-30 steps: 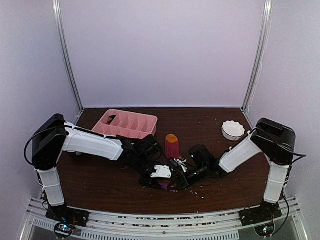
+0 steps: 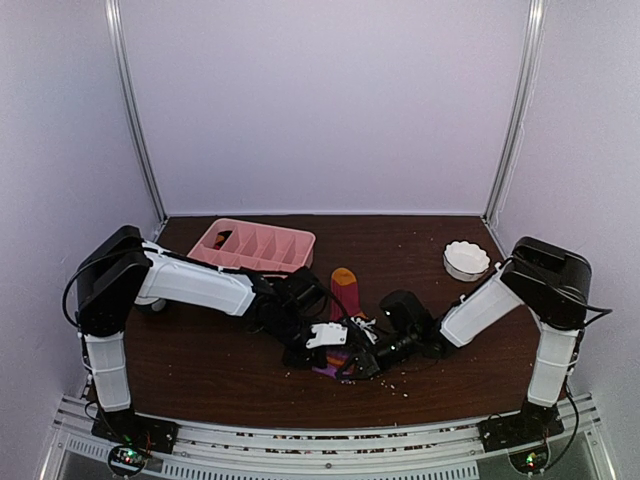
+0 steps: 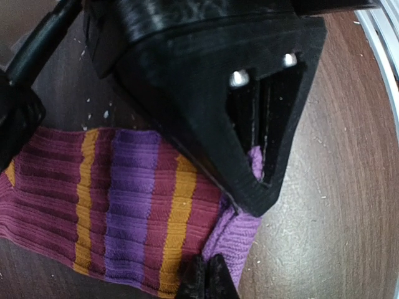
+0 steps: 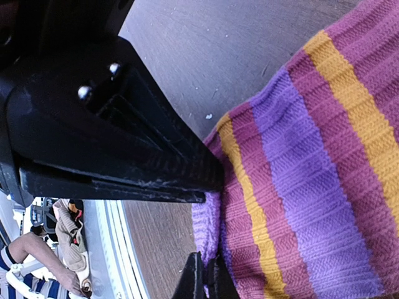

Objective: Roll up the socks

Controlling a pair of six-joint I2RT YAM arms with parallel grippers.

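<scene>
A striped sock [image 2: 343, 290] in maroon, purple and orange lies lengthwise at the table's middle, its orange toe toward the back. Its near, purple end is mostly covered by both arms in the top view. My left gripper is shut on the edge of the purple cuff [image 3: 240, 240]. Close beside it, my right gripper is shut on the same cuff [image 4: 209, 218], where a thin fold runs into its fingertips. The striped body of the sock [image 3: 134, 205] stretches away flat from the cuff. Whether a second sock lies beneath cannot be seen.
A pink divided box [image 2: 255, 245] stands at the back left, with something dark in one compartment. At the back right is a white fluted bowl [image 2: 466, 260]. Small pale specks dot the wood around the sock. The table's front left and right are bare.
My left gripper has shifted slightly up and to the right in the top view, and a bit more of the striped near end shows. The right arm looks nearly still.
</scene>
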